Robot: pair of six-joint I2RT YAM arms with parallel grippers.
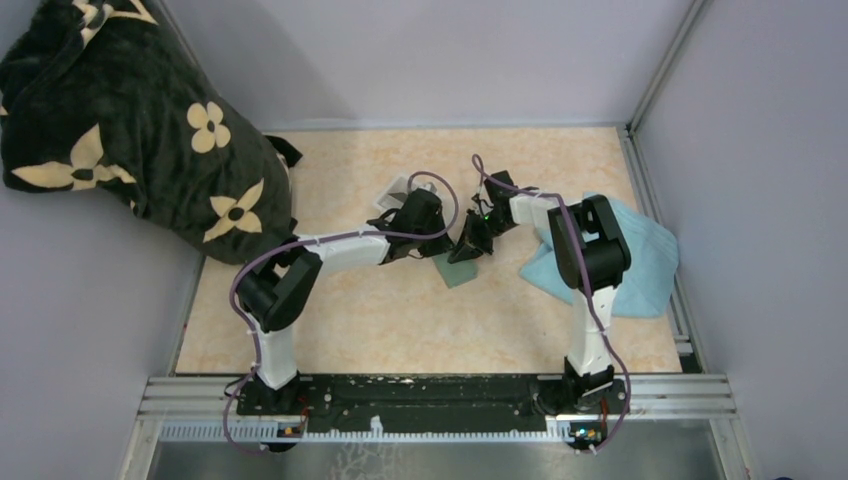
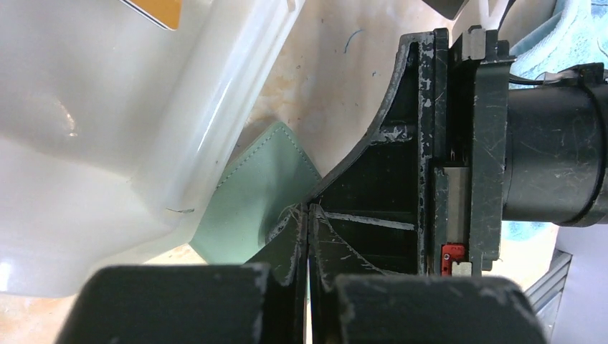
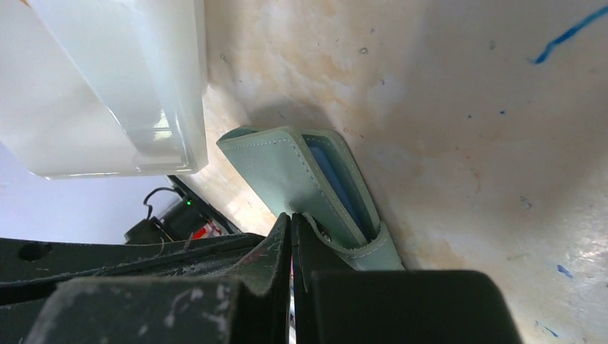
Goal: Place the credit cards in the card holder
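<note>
The sage-green card holder (image 1: 459, 274) lies on the table beneath both grippers. In the right wrist view the holder (image 3: 267, 166) is partly raised in a fold, with blue showing inside its slot. My right gripper is shut, its tips at the holder's near edge; any grip on the leather is unclear. My left gripper is shut, no card visible between its fingers, close over the holder (image 2: 229, 222) and against the right gripper's housing. An orange card (image 2: 155, 8) lies in the white plastic tray (image 2: 86, 179) beside them.
A light blue cloth (image 1: 640, 265) covers the table's right side. A large dark patterned cushion (image 1: 140, 130) is at the back left. The front middle and back right of the table are otherwise clear.
</note>
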